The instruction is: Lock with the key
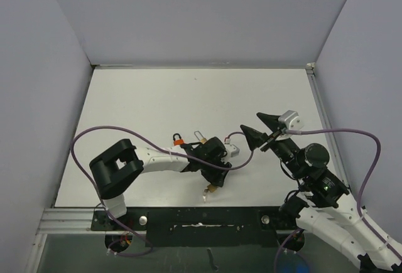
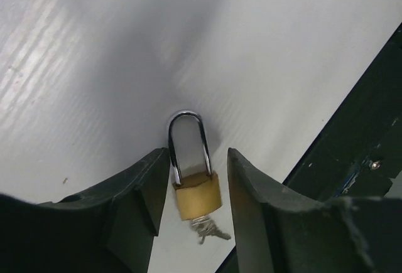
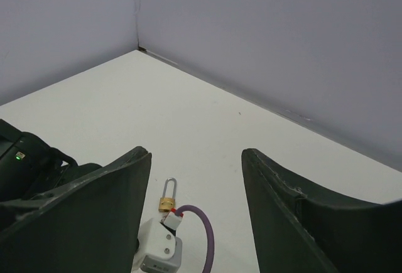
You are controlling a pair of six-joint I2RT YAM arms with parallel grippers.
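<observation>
A brass padlock [image 2: 198, 198] with a long steel shackle and a key [image 2: 207, 229] at its bottom lies on the white table, just beyond and between the fingers of my left gripper, which is apart and empty. In the top view that gripper hides part of it. My right gripper hangs open at the right with nothing between its fingers. Another padlock [image 3: 167, 203] shows farther off in the right wrist view.
More padlocks, one near an orange item [image 1: 178, 141], lie behind the left arm. The table [image 1: 125, 97] is otherwise clear at the back and left. A dark rail [image 1: 201, 226] runs along the front edge, and walls stand on three sides.
</observation>
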